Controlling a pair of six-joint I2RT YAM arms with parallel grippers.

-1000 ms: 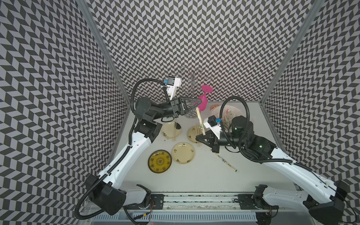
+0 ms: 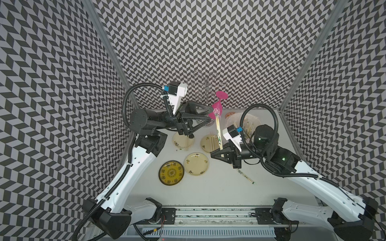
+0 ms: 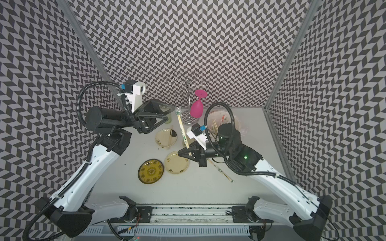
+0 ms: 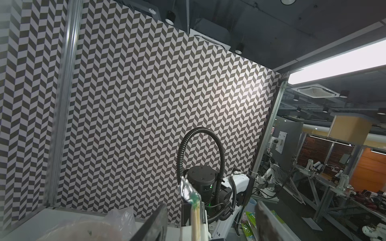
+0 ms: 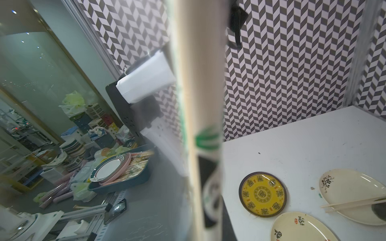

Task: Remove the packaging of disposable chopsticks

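Note:
A wrapped pair of disposable chopsticks point(image 2: 218, 130) stands tilted upward from my right gripper point(image 2: 215, 154), which is shut on it; in the right wrist view the pair point(image 5: 203, 100) fills the middle, blurred. Its crinkled wrapper top point(image 4: 189, 192) faces my left gripper, whose fingers are open on either side below it, apart from the pair. In the top left view my left gripper point(image 2: 207, 115) is just left of that upper end. Another wrapped pair point(image 2: 246, 176) lies on the table, right of the plates.
Cream plates point(image 2: 196, 163), two bearing chopsticks, and a yellow plate point(image 2: 171, 172) fill the middle and left. Behind stand a metal rack point(image 2: 207, 86) with one pink goblet point(image 3: 196, 108) and a clear bowl point(image 2: 249, 118), partly hidden by the right arm. The front table is clear.
My left gripper has drawn left and opened wider, its arm swinging leftward. My right gripper has moved slightly up and toward the front since about a second ago, with the chopsticks still upright.

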